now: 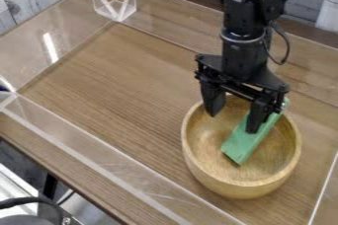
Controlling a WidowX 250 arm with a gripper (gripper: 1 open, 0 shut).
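Note:
A tan bowl sits on the wooden table at the lower right of the camera view. Inside it, a green oblong object lies on a slant, its upper part partly covered by my black gripper. The gripper is open, its fingers lowered over the bowl's back half, around the upper end of the green object. Whether the fingers touch it I cannot tell.
The wooden table is clear to the left of the bowl. A clear plastic holder stands at the back left. The table's edge runs along the lower left, with dark cables below it.

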